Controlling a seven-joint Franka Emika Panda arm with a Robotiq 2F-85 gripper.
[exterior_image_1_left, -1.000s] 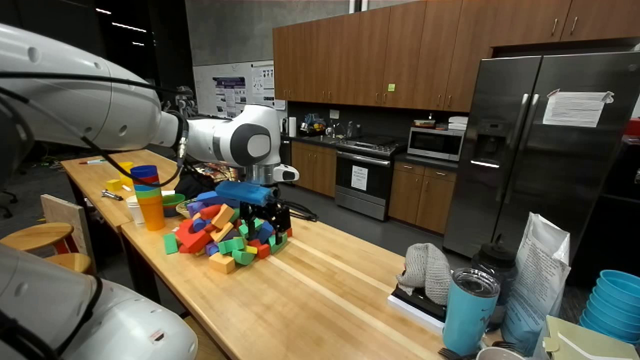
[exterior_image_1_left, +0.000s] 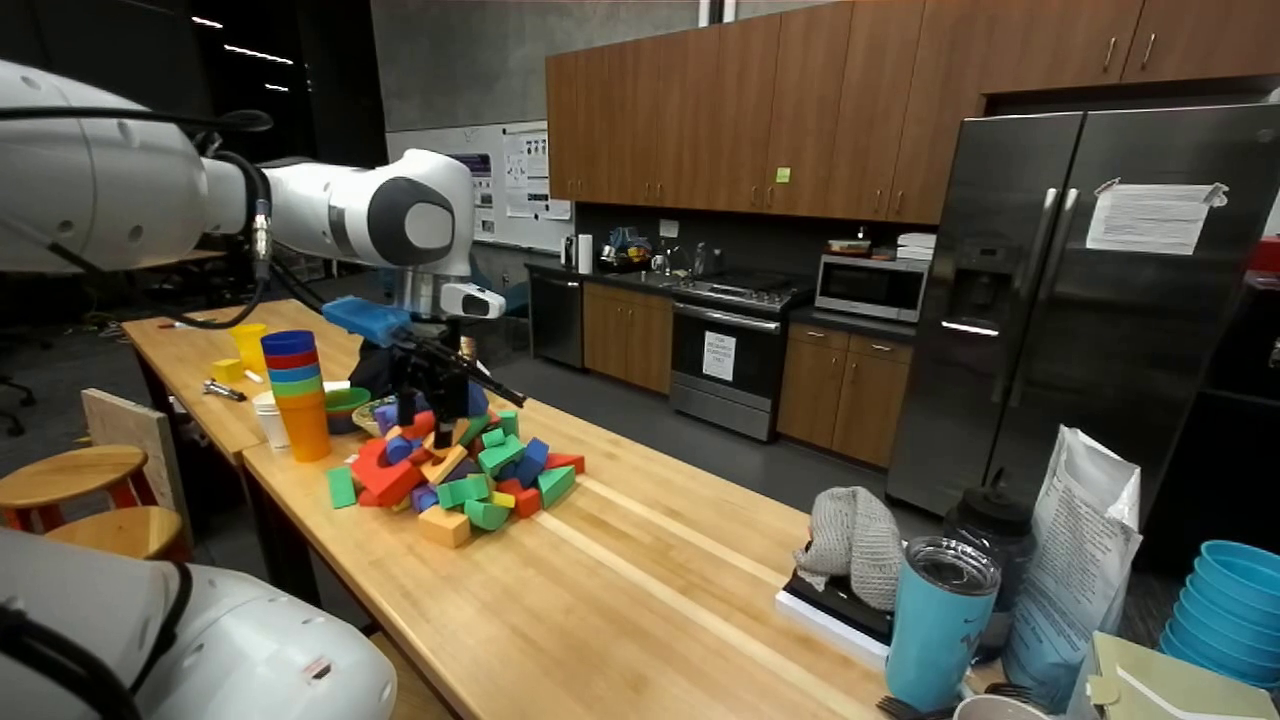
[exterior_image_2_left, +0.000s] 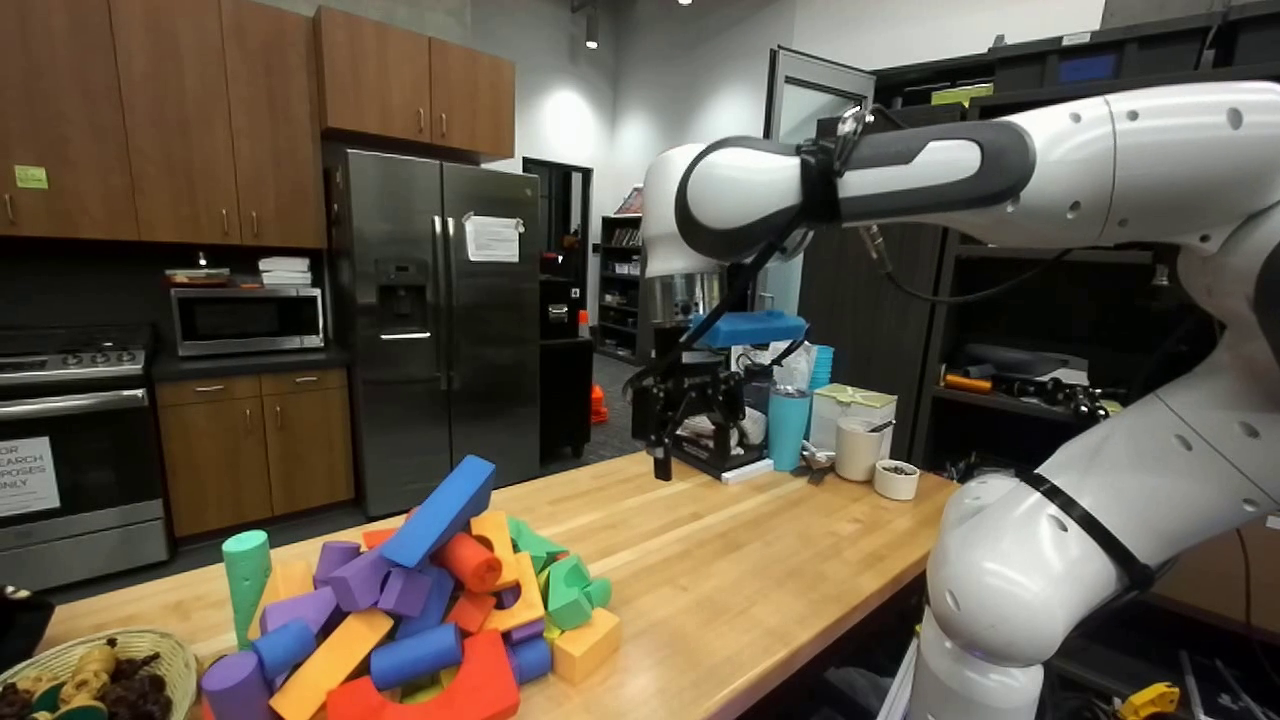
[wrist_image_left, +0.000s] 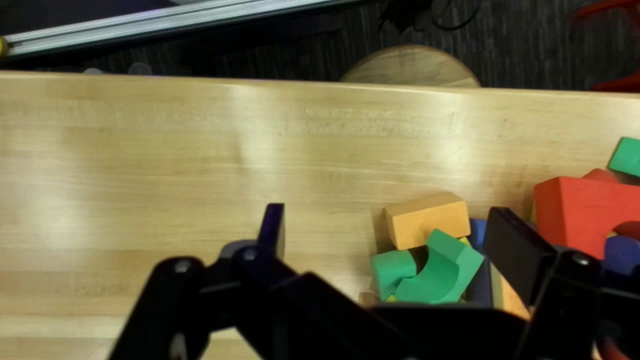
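A heap of coloured foam blocks lies on the wooden table; in exterior view 2 a long blue block (exterior_image_2_left: 440, 510) rests on top, with a green cylinder (exterior_image_2_left: 247, 572) upright at its left. My gripper (exterior_image_1_left: 425, 434) hangs over the heap in exterior view 1, covering part of it. In the wrist view the gripper is open, its two dark fingers far apart. An orange block (wrist_image_left: 427, 221) and a green arch block (wrist_image_left: 441, 270) appear below and between them, not gripped. A large red block (wrist_image_left: 579, 210) lies beyond the right finger.
Stacked cups (exterior_image_1_left: 298, 396) stand left of the heap, and a wicker basket (exterior_image_2_left: 180, 654) sits beside it. A blue tumbler (exterior_image_1_left: 942, 624), a grey knitted item (exterior_image_1_left: 854, 540) and a white bag (exterior_image_1_left: 1071, 564) occupy the table's other end. Bare tabletop (exterior_image_1_left: 636, 588) spreads between.
In exterior view 1 my arm has risen and swung left, taking the gripper from the heap's right side to above its middle. The visible blocks at the front look unmoved.
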